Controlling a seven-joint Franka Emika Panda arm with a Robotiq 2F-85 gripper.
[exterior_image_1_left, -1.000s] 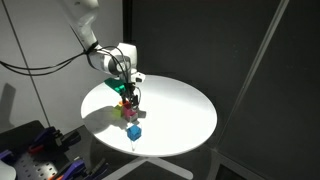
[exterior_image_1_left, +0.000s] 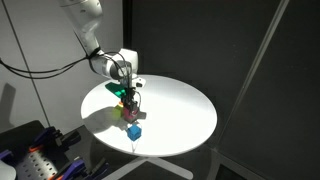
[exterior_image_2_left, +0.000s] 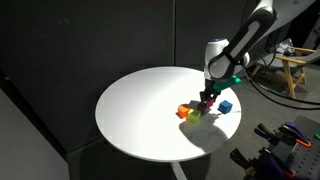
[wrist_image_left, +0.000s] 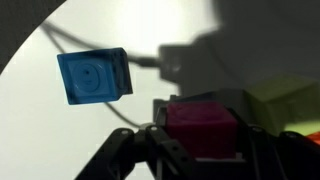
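Observation:
In the wrist view a dark red block (wrist_image_left: 202, 130) fills the space between the black fingers, and my gripper is shut on it. From exterior view 1, my gripper (exterior_image_1_left: 131, 108) points down over the table with the red block (exterior_image_1_left: 130, 115) at its tips. Exterior view 2 has the gripper (exterior_image_2_left: 207, 101) between the yellow-green and blue blocks. Whether the red block touches the table is hard to tell.
A blue block (wrist_image_left: 90, 76) lies apart on the white round table (exterior_image_2_left: 130, 110). Close by my gripper on the other side are a yellow-green block (exterior_image_2_left: 194, 116) and an orange block (exterior_image_2_left: 184, 109). Much of the tabletop is bare.
My gripper and the red block have shifted only slightly. The blue and yellow-green blocks look unmoved.

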